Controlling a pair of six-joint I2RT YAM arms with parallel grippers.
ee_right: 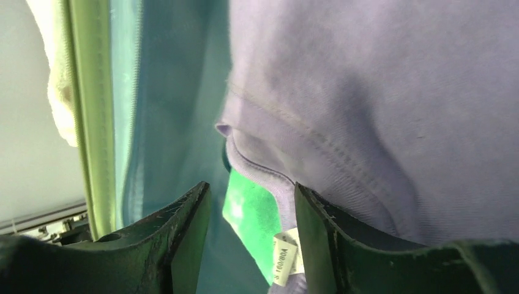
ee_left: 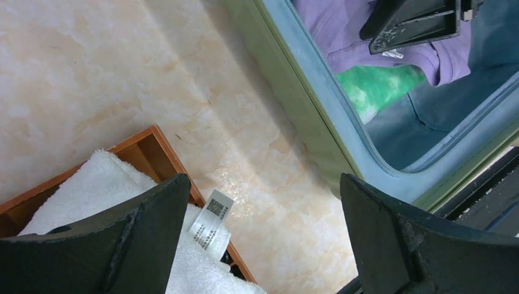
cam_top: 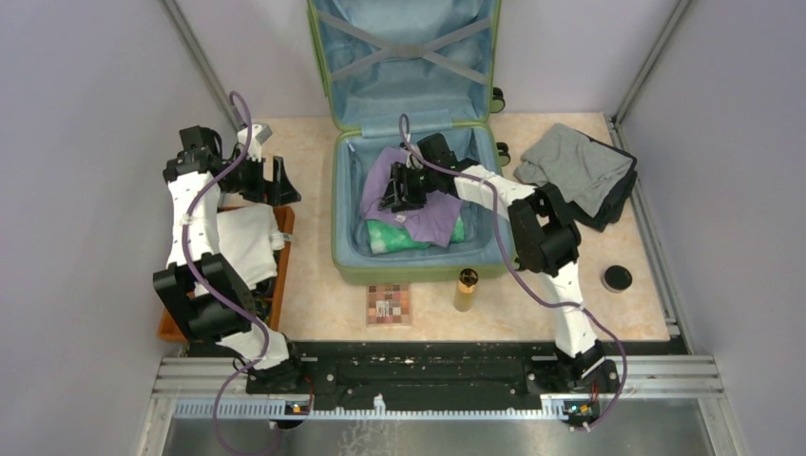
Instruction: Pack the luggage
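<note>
An open green suitcase (cam_top: 348,261) stands in the middle, holding a crumpled purple garment (cam_top: 437,218) over a green bundle (cam_top: 385,238). My right gripper is down on the purple garment, fingers apart, beside its white label (ee_right: 283,257); whether cloth lies between the tips is unclear. My left gripper hangs open over the table left of the suitcase, above a wooden box (cam_top: 280,218) with white towels (cam_top: 245,242).
Folded grey and black clothes (cam_top: 575,166) lie at the right, with a black round tin (cam_top: 617,278). A palette (cam_top: 388,304) and a gold bottle (cam_top: 466,290) stand in front of the suitcase.
</note>
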